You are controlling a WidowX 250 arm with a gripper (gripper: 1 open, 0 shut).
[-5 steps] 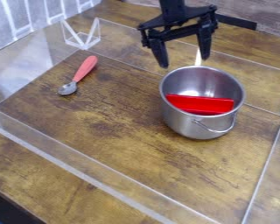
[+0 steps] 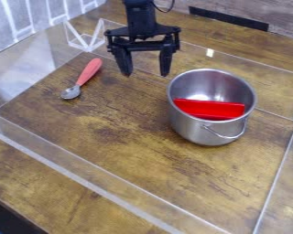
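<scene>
My black gripper (image 2: 146,64) hangs open over the back middle of the wooden table, with nothing visible between its fingers. To its lower right stands a steel pot (image 2: 204,132) with a red block (image 2: 208,109) inside. A spoon with a red handle (image 2: 91,71) lies to the gripper's left, its metal bowl toward the front.
Clear plastic walls border the wooden work surface (image 2: 124,155). The front and middle of the surface are bare, as is the area at the back right behind the pot.
My gripper has moved left, away from above the pot toward the spoon's side. The pot, red block and spoon have not moved.
</scene>
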